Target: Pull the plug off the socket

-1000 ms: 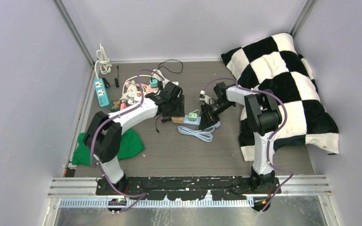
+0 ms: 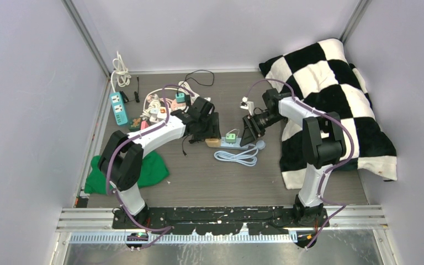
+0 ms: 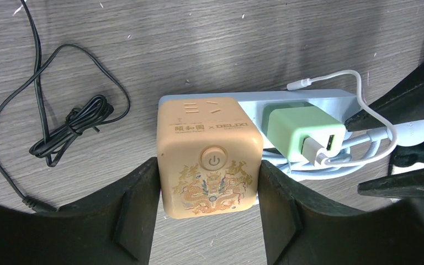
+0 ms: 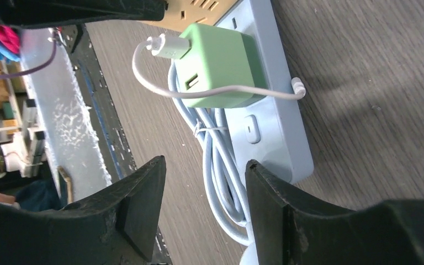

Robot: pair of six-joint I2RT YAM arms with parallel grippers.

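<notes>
A pale blue power strip (image 2: 237, 142) lies mid-table with its coiled cord below it. A gold plug cube (image 3: 210, 165) with a dragon print sits at its left end, between the fingers of my left gripper, which touch its sides. A green charger (image 3: 297, 132) with a white cable is plugged in beside it. My right gripper is open over the strip's right end, nothing held between its fingers; in the left wrist view its dark fingers show at the right.
Tangled cords and adapters lie at back left, with another blue strip (image 2: 117, 107). A green cloth (image 2: 149, 171) is at front left, a checkered cushion (image 2: 326, 83) at right. The front middle is clear.
My right gripper and arm have moved right and up in the top view. The strip, cube and charger have shifted slightly to the right along with my left gripper.
</notes>
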